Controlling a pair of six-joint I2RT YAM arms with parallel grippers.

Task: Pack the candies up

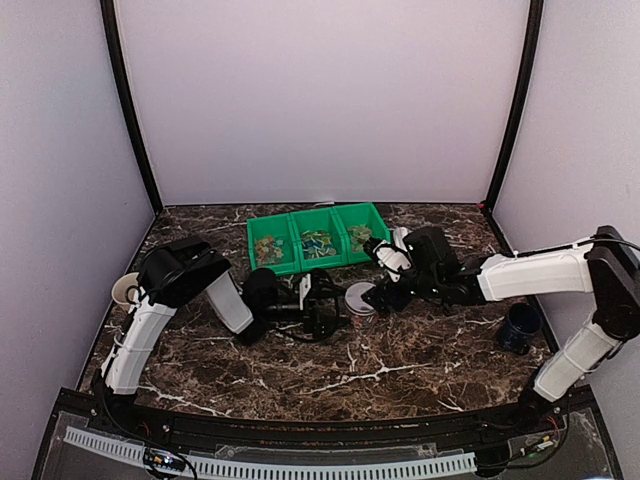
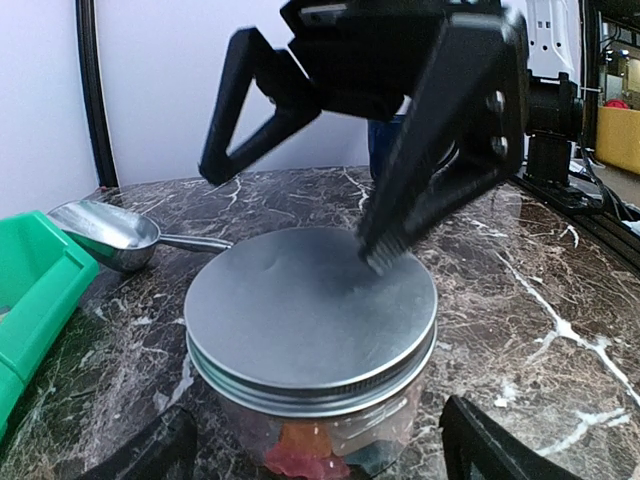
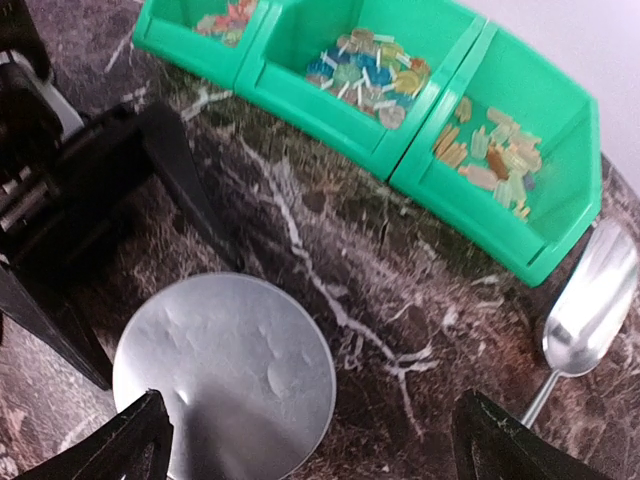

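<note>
A candy jar (image 2: 310, 420) with a flat silver lid (image 2: 300, 300) stands upright at the middle of the counter; coloured candies show in its bottom. My left gripper is low beside it, its fingers apart on either side of the jar; whether they touch it is hidden. My right gripper is open just above the lid, one finger over the lid and the other off to its right, nothing held. Behind stands a green three-compartment bin (image 3: 350, 140) with wrapped and loose candies in its compartments.
A metal scoop (image 3: 585, 310) lies right of the green bin. A dark blue cup (image 1: 519, 330) stands at the right edge of the counter, a light cup (image 1: 125, 290) at the left. The front of the counter is clear.
</note>
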